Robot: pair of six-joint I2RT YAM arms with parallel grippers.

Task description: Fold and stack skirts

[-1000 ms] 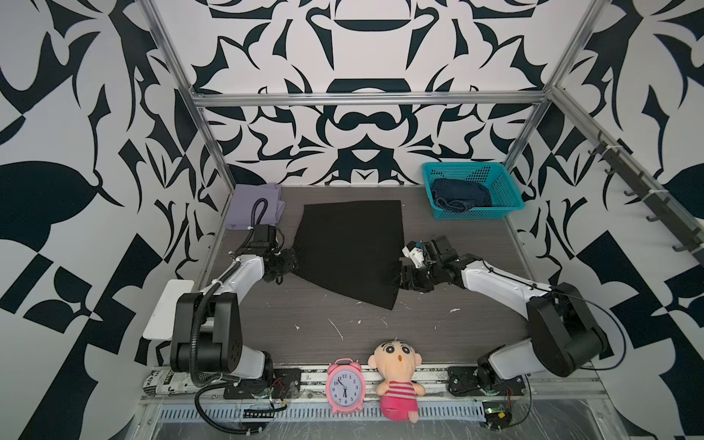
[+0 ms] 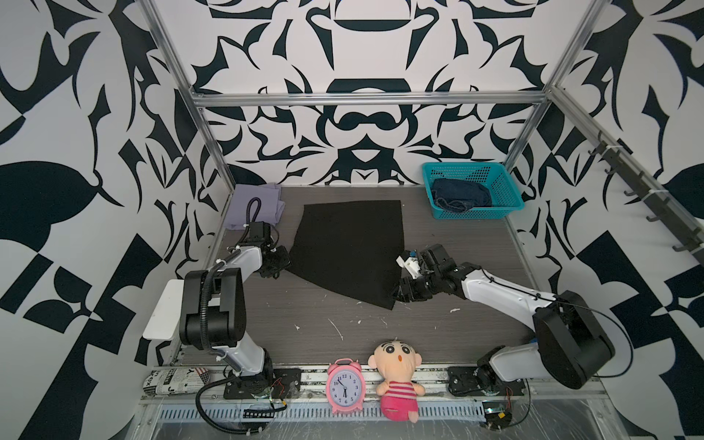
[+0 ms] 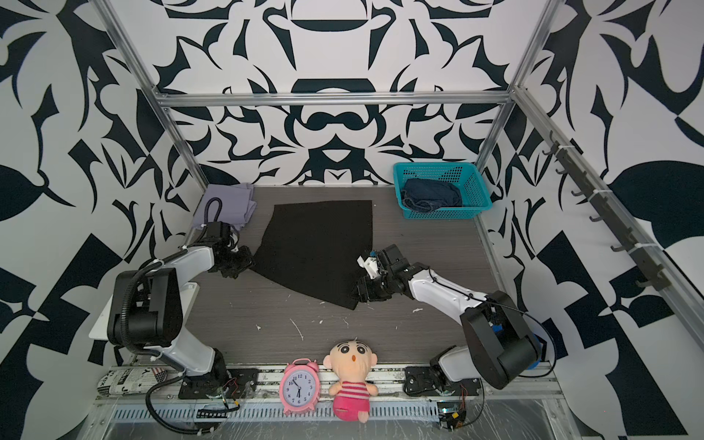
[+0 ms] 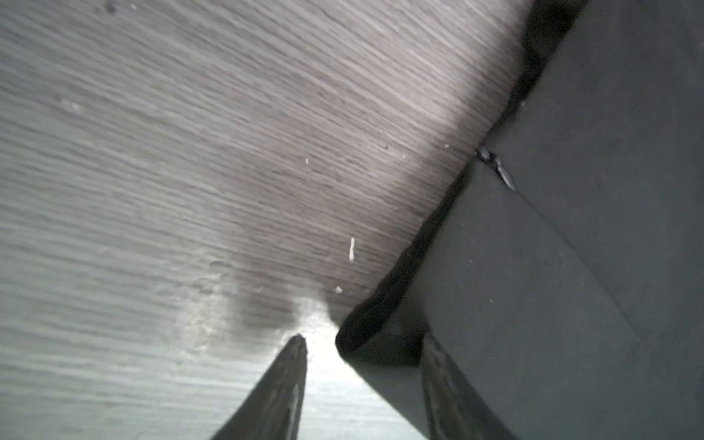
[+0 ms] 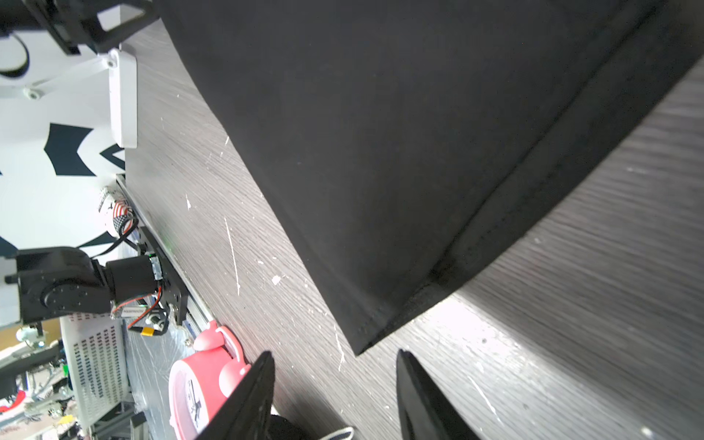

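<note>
A black skirt (image 2: 348,245) lies spread in the middle of the table. My left gripper is open at its left corner, its fingers either side of the cloth's edge close to that corner. My right gripper is open just beside the skirt's near right corner, nothing visibly held. A dark blue folded garment (image 3: 429,194) lies in the teal basket (image 3: 480,198) at back right. A folded lilac cloth (image 2: 245,205) lies at back left, partly behind the left arm.
A pink clock (image 2: 344,385) and a plush doll (image 2: 396,388) sit along the front rail. The bare table (image 2: 315,322) in front of the skirt is clear apart from small scraps.
My right gripper has moved toward the front, to the skirt's near right corner. My left gripper has shifted slightly left. The skirt looks essentially unchanged.
</note>
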